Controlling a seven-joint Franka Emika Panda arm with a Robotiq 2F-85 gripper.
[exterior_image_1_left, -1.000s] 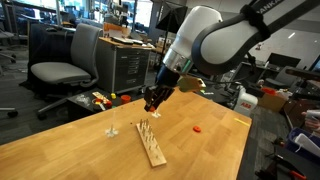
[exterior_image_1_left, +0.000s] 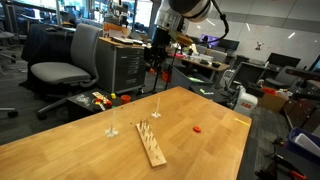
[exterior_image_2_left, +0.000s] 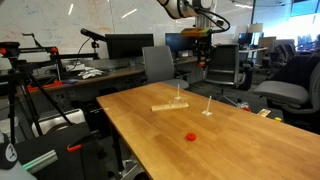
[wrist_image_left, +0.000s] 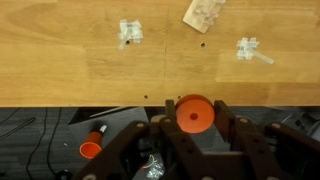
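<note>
In the wrist view my gripper is shut on a round orange piece (wrist_image_left: 195, 116), which sits between the dark fingers. It is held high, over the table's far edge. Below on the table lies a wooden block (exterior_image_1_left: 153, 150) with a row of small pegs. Two thin white uprights stand on taped white bases: one base (exterior_image_1_left: 112, 131) is left of the block and the other base (exterior_image_1_left: 157, 116) is behind it. A small red disc (exterior_image_2_left: 190, 137) rests flat on the wood, apart from the block.
The wooden table (exterior_image_2_left: 245, 145) has wide bare areas around these objects. Beyond its edge, on the floor side, an orange item (wrist_image_left: 92, 146) and cables show. A grey office chair (exterior_image_1_left: 70, 58) and dark cabinets stand behind. A white object (exterior_image_1_left: 246, 104) is at the table's right.
My arm has risen and drawn back, away from the pegged block toward the table's far edge. The block, uprights and red disc have stayed where they were.
</note>
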